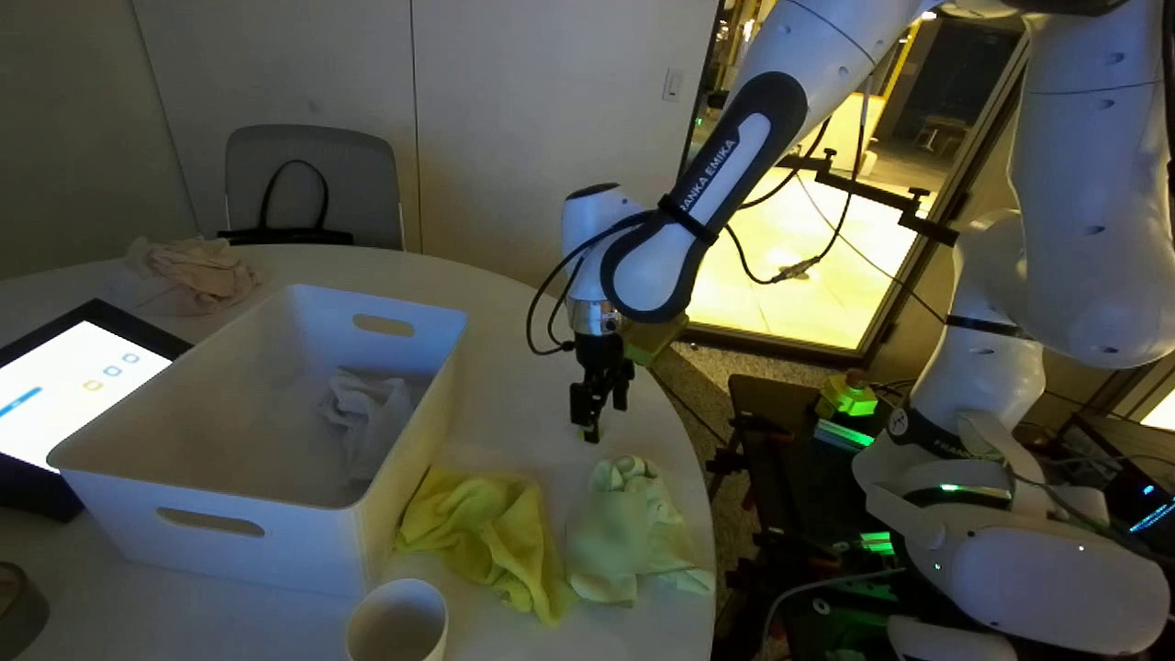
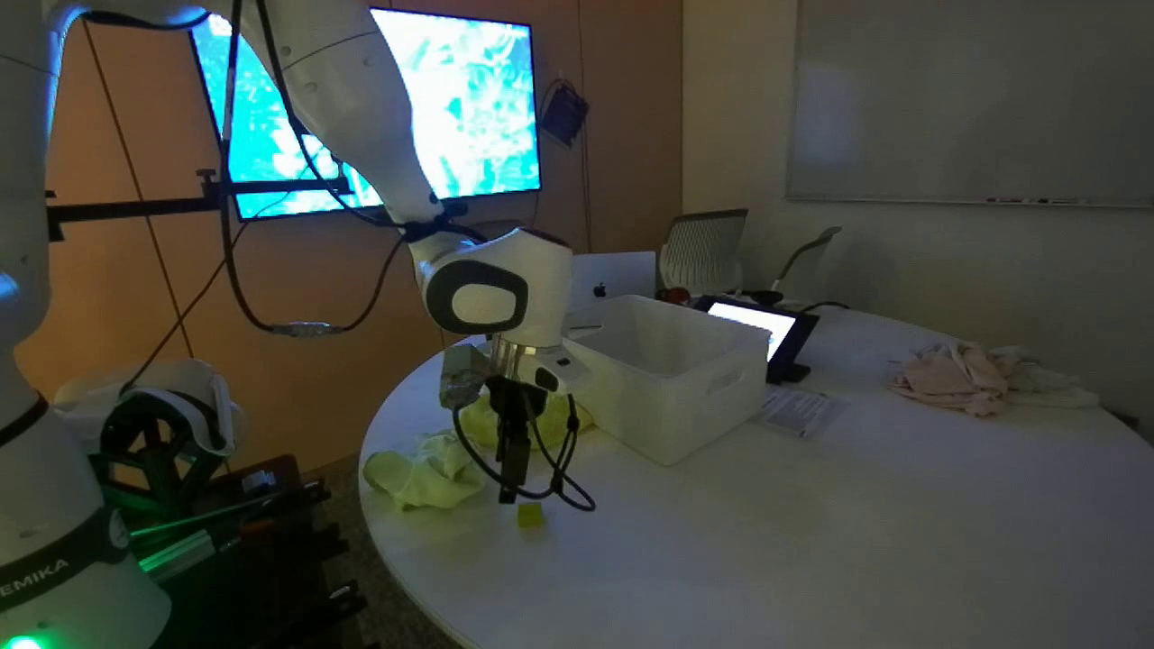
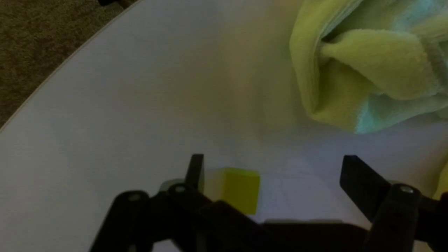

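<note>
On the white table lies a small yellow block (image 3: 241, 189), also visible in exterior view 2 as a yellow block (image 2: 530, 515) just by the fingertips. My gripper is open above the table, its fingers wide apart. In the wrist view the block shows between the two fingers, much closer to the left one, with nothing gripped. Exterior view 1 shows the gripper (image 1: 600, 417) pointing down, covering most of the block. A pale green cloth (image 1: 633, 534) and a yellow cloth (image 1: 485, 534) lie crumpled on the table nearby.
A white bin (image 1: 253, 529) with a pale cloth (image 1: 369, 419) inside stands beside the yellow cloth. A white cup (image 1: 398, 622), a tablet (image 1: 83, 380) and a pinkish cloth (image 1: 196, 275) are also on the table. Open tabletop extends right in exterior view 2.
</note>
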